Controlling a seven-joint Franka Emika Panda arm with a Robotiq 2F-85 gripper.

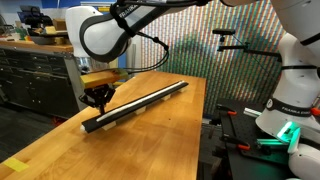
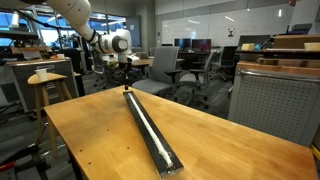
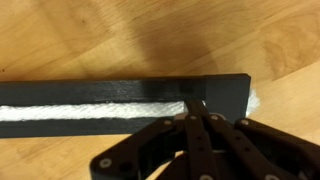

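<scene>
A long black channel (image 3: pixel 60 128) lies on the wooden table, with a strand of white rope (image 3: pixel 90 111) along its middle. In exterior view 2 the white rope (image 2: pixel 148 128) shows over most of the channel's length. My gripper is low over one end of the channel; in exterior view 1 that is the left end of the black channel (image 1: pixel 130 107). There the gripper (image 1: pixel 102 108) points down at it and appears to touch or nearly touch it. The fingers are shut, and nothing can be made out between the fingertips. A frayed white bit (image 3: pixel 253 102) sticks out past the channel's end.
The wooden table (image 1: pixel 150 150) is bare around the channel. A yellow mark (image 1: pixel 15 164) lies near its left edge. A wooden stool (image 2: pixel 55 90) and office chairs (image 2: pixel 197 85) stand beyond the table.
</scene>
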